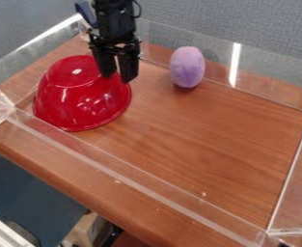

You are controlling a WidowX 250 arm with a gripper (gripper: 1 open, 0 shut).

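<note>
An upside-down red bowl (78,99) lies on the wooden table at the left. My black gripper (117,65) hangs over the bowl's back right side, its fingers pointing down close to the bowl. Whether it touches the bowl, and how far its fingers are apart, is hard to tell. A purple egg-shaped object (187,67) stands to the right of the gripper, apart from it.
Clear plastic walls (179,198) edge the wooden table (218,145). The middle and right of the tabletop are otherwise bare. A grey wall rises behind.
</note>
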